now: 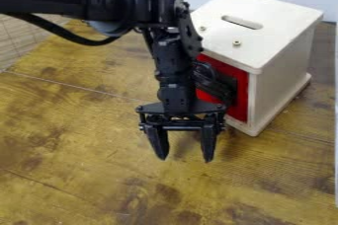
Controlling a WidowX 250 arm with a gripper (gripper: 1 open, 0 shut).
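Note:
My black gripper hangs open and points down over the wooden table, its two fingers apart with nothing seen between them. Behind it and to the right stands a white wooden box with a slot and small brass knobs on top. Its left-facing side shows a red panel with dark parts on it, partly hidden behind my arm.
The wooden tabletop is clear in front and to the left. A pale wall or mat edge lies at the upper left. A thin pale strip shows at the far right edge.

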